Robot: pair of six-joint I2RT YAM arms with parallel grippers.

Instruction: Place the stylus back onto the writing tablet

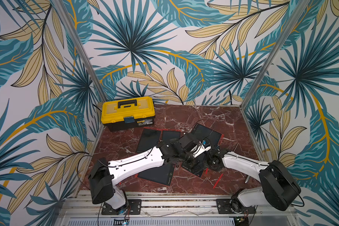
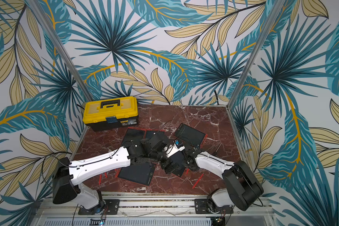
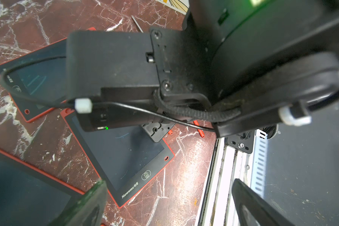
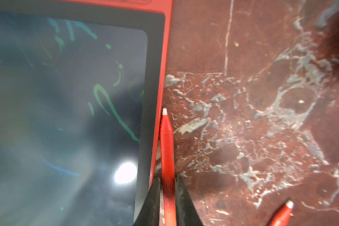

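In the right wrist view a red stylus (image 4: 167, 150) with a white tip lies along the outer side of the red tablet rim (image 4: 161, 79). My right gripper is shut around its body, one finger on each side. The tablet (image 3: 150, 177) has a dark screen and shows in part in the left wrist view, with the right arm covering some of it. Over this tablet hangs my left gripper, its fingers wide apart and empty. From above, both arms hide much of the tablet.
A second red stylus (image 1: 217, 180) lies loose on the marble table. Other tablets lie left (image 1: 154, 175) and behind (image 1: 207, 133). A yellow toolbox (image 1: 128, 111) stands at the back left. The front right of the table is mostly clear.
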